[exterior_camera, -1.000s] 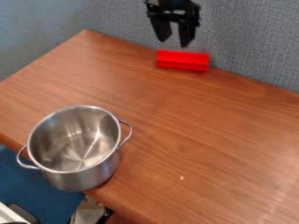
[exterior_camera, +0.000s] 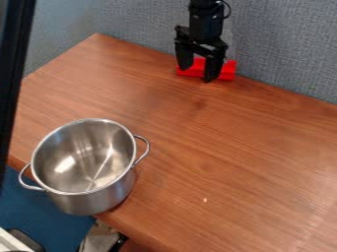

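A red block lies on the wooden table against the grey back wall, near the top middle. My black gripper is down over the block, its fingers at the block's level and covering part of it. Whether they touch or grip it is hard to tell.
A steel pot with two handles stands at the table's lower left edge. The middle and right of the table are clear. The grey wall rises behind the block.
My gripper has moved down from above onto the red block, and its fingers are still about as far apart as before. The pot has not moved.
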